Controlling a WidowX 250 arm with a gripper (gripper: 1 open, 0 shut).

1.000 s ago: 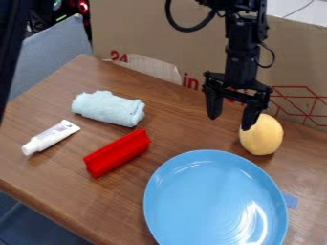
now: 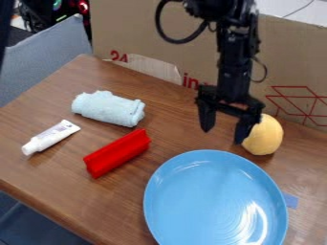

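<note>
The black gripper (image 2: 225, 123) hangs over the wooden table, its two fingers apart with nothing seen between them. Just right of it a yellow, rounded object (image 2: 263, 140) sits on the table, partly behind the right finger. A blue plate (image 2: 215, 206) lies at the front. To the left are a folded light-blue cloth (image 2: 109, 107), a long red block (image 2: 117, 152) and a white tube (image 2: 50, 137).
A cardboard panel (image 2: 166, 33) stands along the back. The middle of the wooden table (image 2: 179, 136) is clear between the cloth and the gripper. A blue strip of tape (image 2: 292, 201) lies right of the plate.
The gripper has moved down and slightly left over the last second, now lower beside the yellow object. The objects on the table have stayed in place.
</note>
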